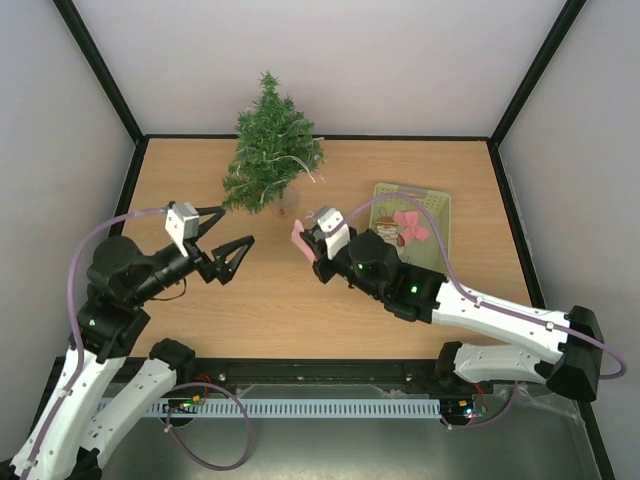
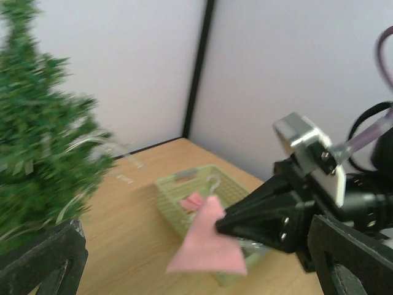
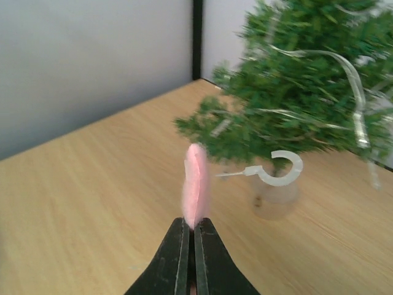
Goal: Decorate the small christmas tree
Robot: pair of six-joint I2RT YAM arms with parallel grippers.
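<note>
The small green Christmas tree [image 1: 272,150] stands at the back centre on a clear base [image 3: 273,200], white strands in its branches. My right gripper [image 1: 314,245] is shut on a pink, cloth-like piece, held below and right of the tree; in the right wrist view it rises from the fingertips [image 3: 196,178]. My left gripper [image 1: 226,236], left of the pink piece and below the tree, is open with nothing between its fingers; in the left wrist view its two black fingers sit at the lower corners.
A green basket [image 1: 440,215] at the right holds a pink bow [image 1: 412,225] and other small items, partly hidden by the right arm. The table [image 1: 170,300] is otherwise clear at front and left; walls close in on the sides and back.
</note>
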